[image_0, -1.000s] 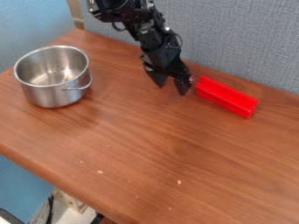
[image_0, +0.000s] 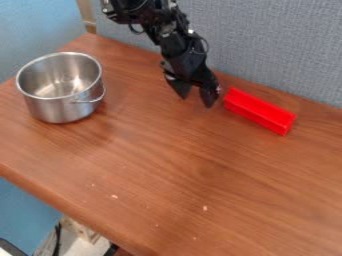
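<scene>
My black gripper (image_0: 194, 88) hangs at the end of the arm over the back of the wooden table, its fingers open and pointing down, with nothing visible between them. Just to its right lies a red rectangular block (image_0: 259, 110), angled along the table. At the left stands a steel pot (image_0: 60, 100) with handles, apart from the gripper.
The wooden table (image_0: 174, 185) is clear across its middle and front. A grey padded wall (image_0: 274, 45) runs behind it. The table's left edge borders a blue area, with cables at the bottom left.
</scene>
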